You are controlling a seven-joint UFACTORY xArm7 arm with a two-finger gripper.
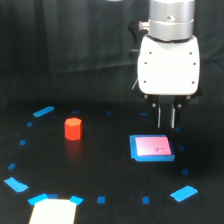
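Observation:
My gripper (166, 114) hangs from the white arm head (168, 66) at the upper right, open, with two dark fingers and nothing visible between them. Below it on the black table lies a flat blue square with a pink top (152, 147). A red hexagonal block (73, 129) stands to the left, apart from both.
A pale cream square (53, 212) lies at the front left, cut off by the lower edge. Strips and small squares of blue tape (183, 193) mark the table (110, 180). The middle and front of the table are largely clear.

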